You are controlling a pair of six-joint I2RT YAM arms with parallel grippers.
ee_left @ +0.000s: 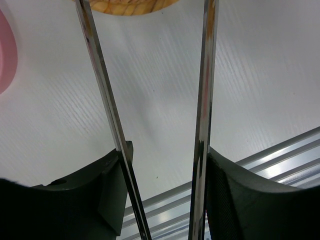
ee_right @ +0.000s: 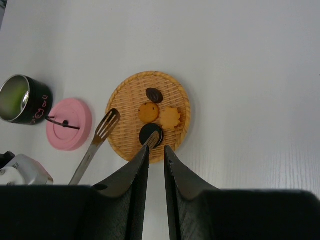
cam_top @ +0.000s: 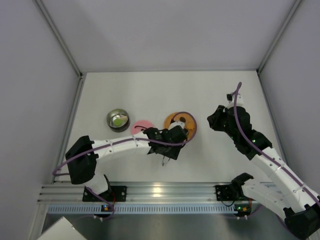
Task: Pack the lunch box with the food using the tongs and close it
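Observation:
A round wicker tray point(ee_right: 125, 92) carries a dark oval piece point(ee_right: 154, 95), an orange disc point(ee_right: 148, 112), a yellow flower-shaped piece point(ee_right: 171, 118) and a black round piece point(ee_right: 148, 131). To its left lies a pink lid point(ee_right: 57, 140) with a dark thin bar across it, then a dark pot point(cam_top: 118, 120) with something green inside. My left gripper is open around a pair of metal tongs, their long arms point(ee_left: 106, 82) wide apart and empty, reaching over the tray's near side. Right of the tray hovers my right gripper, part open, nothing between its black fingers.
The left forearm point(cam_top: 115, 144) spans the table's front left and hides part of the tray from above. Bare white table point(cam_top: 150, 90) stretches behind the tray. A metal rail point(cam_top: 160, 188) runs along the front edge.

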